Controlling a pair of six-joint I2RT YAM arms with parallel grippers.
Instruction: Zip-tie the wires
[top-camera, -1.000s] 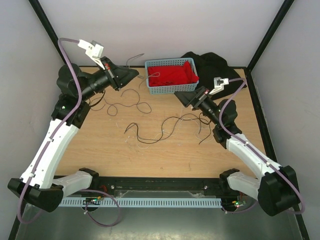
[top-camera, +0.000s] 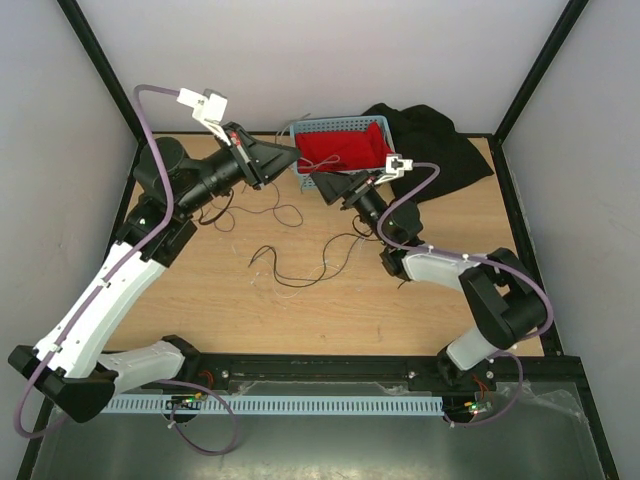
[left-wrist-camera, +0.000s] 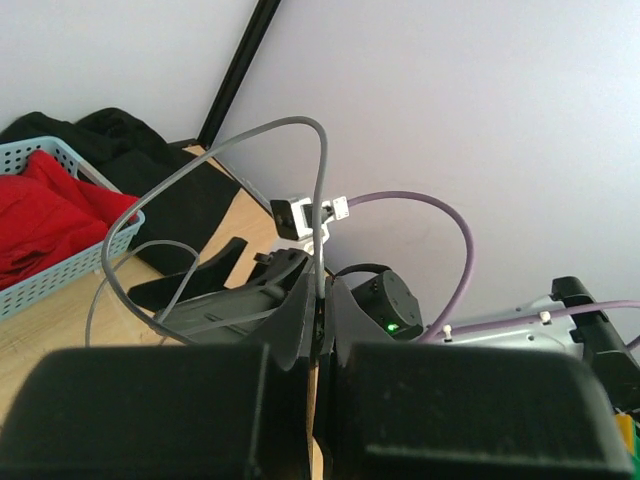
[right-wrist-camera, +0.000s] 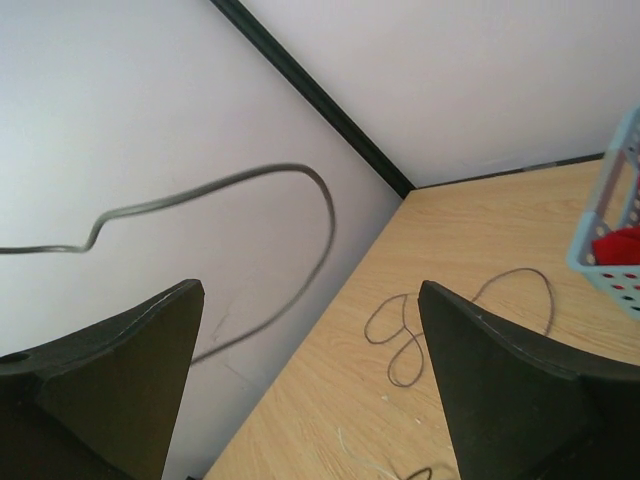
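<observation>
My left gripper (top-camera: 294, 157) is shut on a grey wire (left-wrist-camera: 320, 230), pinched at the fingertips (left-wrist-camera: 300, 300) in the left wrist view. The wire bends up and loops round to the left. My right gripper (top-camera: 320, 184) stands open close by, slightly below and right of the left one in the top view. In the right wrist view a blurred grey wire (right-wrist-camera: 327, 200) curves across the space between the open fingers, with no grip on it. Dark wires (top-camera: 320, 275) lie loosely curled on the middle of the table, and another thin wire (top-camera: 275, 208) lies further back.
A light blue basket (top-camera: 300, 128) with red cloth (top-camera: 350, 150) stands at the back, just behind both grippers. Black cloth (top-camera: 435, 150) lies to its right. The front of the tabletop (top-camera: 230, 320) is mostly bare.
Both grippers have drawn together: the right one moved left and a little back, the left one moved right with the grey wire held. The wires on the table have stayed put.
</observation>
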